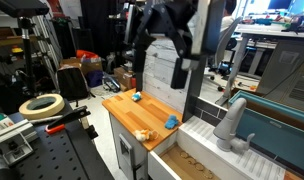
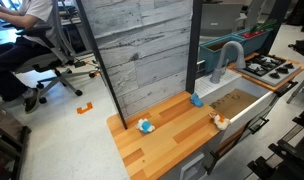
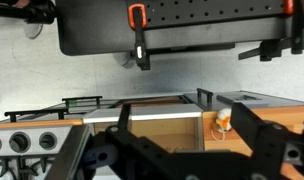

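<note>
In the wrist view my gripper has its two dark fingers spread wide apart at the lower edge, with no object visible between them. It hangs high above the toy kitchen, over the sink basin [image 3: 164, 130]. Exterior view 1 shows it as a dark, blurred shape at the top. An orange and white item [image 2: 220, 121] lies on the wooden counter [image 2: 162, 143] beside the basin. Farther along the counter are a blue item [image 2: 196, 100] and a blue and white one [image 2: 145, 125].
A grey faucet [image 2: 227, 55] stands up behind the basin. Beyond it is a stove [image 2: 268, 68] with several burners. A dark post [image 2: 103, 60] and a grey plank wall [image 2: 152, 60] rise behind the counter. A black perforated table [image 3: 222, 12] faces the kitchen front.
</note>
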